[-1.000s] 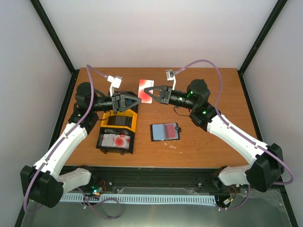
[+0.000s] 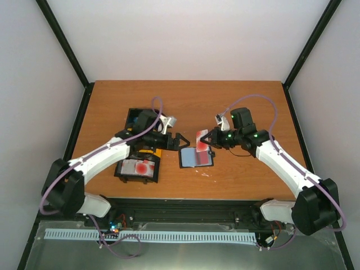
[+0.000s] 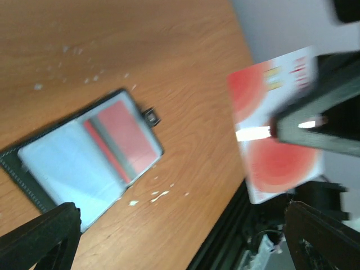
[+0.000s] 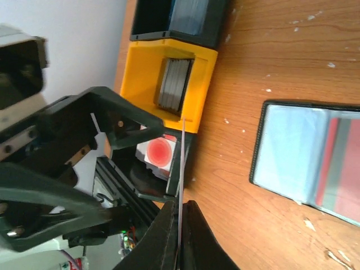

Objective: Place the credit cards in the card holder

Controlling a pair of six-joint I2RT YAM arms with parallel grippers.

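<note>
A white card with red circles [image 3: 281, 163] is held by its edge in my right gripper [image 2: 203, 138], raised over the card holder's right side. From the right wrist the card [image 4: 181, 185] shows edge-on, a thin line between the closed black fingers. The card holder [image 3: 104, 152] lies flat and spread on the table, its clear blue-tinted sleeve on one side and a grey-and-red striped half on the other; a small clasp [image 3: 151, 116] sticks out at its edge. Left of it, my left gripper [image 2: 185, 140] hangs open, nothing between its fingers.
At the left stands a black and yellow organizer [image 4: 205, 84], with more cards [image 4: 159, 153] in its front compartment and thin grey items [image 4: 175, 83] in the yellow one. White flecks dot the table [image 2: 242, 180]. Bare wood lies in front of the card holder.
The card in my right gripper has shifted right and come forward to above the card holder. My left gripper left the organizer and swung right and forward beside the holder.
</note>
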